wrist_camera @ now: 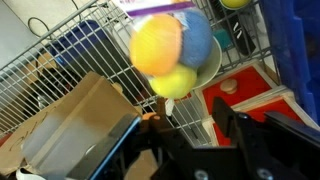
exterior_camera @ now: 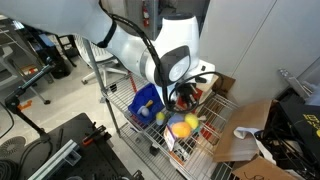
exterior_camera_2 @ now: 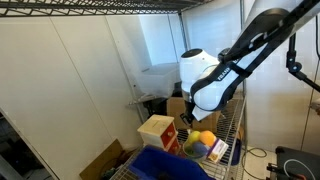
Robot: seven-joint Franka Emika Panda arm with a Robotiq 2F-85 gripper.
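An orange-and-blue soft-looking object (wrist_camera: 157, 45) and a yellow round object (wrist_camera: 175, 80) lie together over a pale bowl (wrist_camera: 212, 62) in the wrist view. A white and purple box (wrist_camera: 150, 7) sits beside them at the top edge. Exterior view 2 shows the orange object (exterior_camera_2: 208, 137) and the same box (exterior_camera_2: 217, 150) near the green bowl (exterior_camera_2: 190, 148). My gripper has its dark fingers apart at the bottom of the wrist view, with no object clearly held between them. From outside, the arm and dark cables partly hide the fingertips.
Everything stands on a wire rack (exterior_camera: 160, 160). A blue bin (exterior_camera_2: 165, 165) and a red-and-white box (exterior_camera_2: 160, 130) are close to the bowl. Open cardboard boxes (exterior_camera: 247, 125) take up the right side in exterior view 1. Bare rack lies in front.
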